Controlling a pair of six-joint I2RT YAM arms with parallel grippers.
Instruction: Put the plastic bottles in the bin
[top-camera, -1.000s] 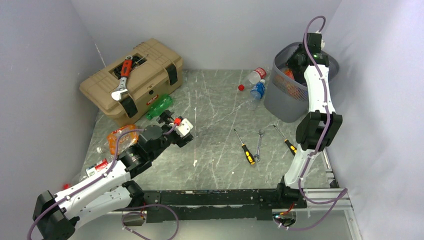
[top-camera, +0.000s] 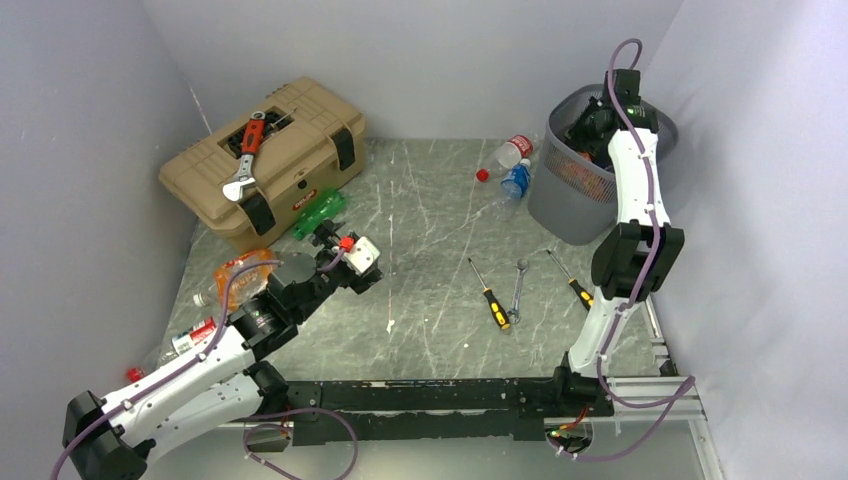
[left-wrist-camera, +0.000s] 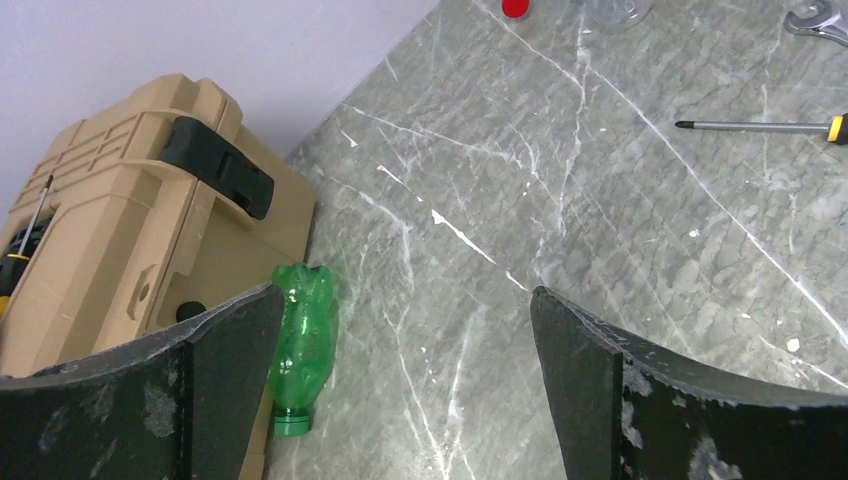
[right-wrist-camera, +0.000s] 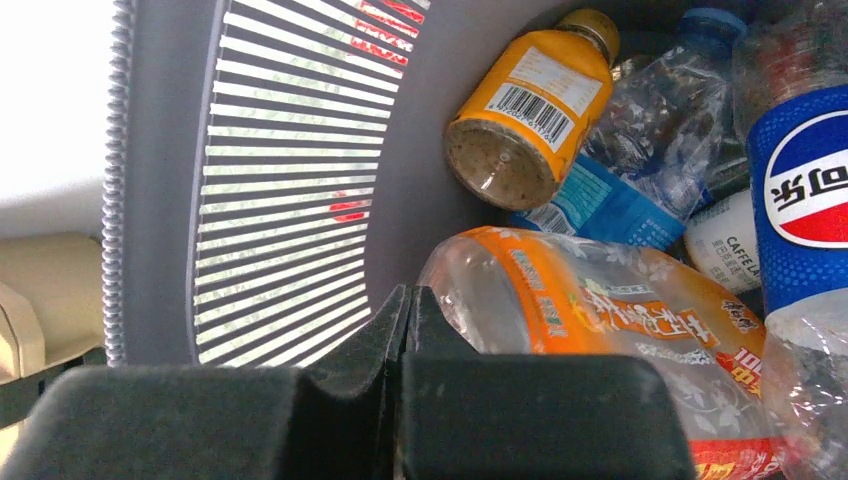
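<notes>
My left gripper is open and empty over the floor, beside a green bottle (left-wrist-camera: 305, 350) lying against the tool case. My right gripper is shut, nothing showing between its fingers, inside the grey bin (top-camera: 560, 210) above several bottles, among them a yellow bottle (right-wrist-camera: 525, 100) and an orange-label bottle (right-wrist-camera: 600, 300). A red-capped bottle (top-camera: 505, 155) and a blue-label bottle (top-camera: 515, 182) lie left of the bin. Orange-label (top-camera: 240, 280) and red-label (top-camera: 195, 335) bottles lie at the left, partly behind the left arm.
A tan tool case (top-camera: 300, 140) with an adjustable wrench (top-camera: 247, 155) on it stands back left. Two screwdrivers (top-camera: 497, 308) and a wrench (top-camera: 518, 290) lie right of centre. The middle is clear.
My right arm is now slightly lower over the bin than it was a second ago. The left arm has shifted very slightly left.
</notes>
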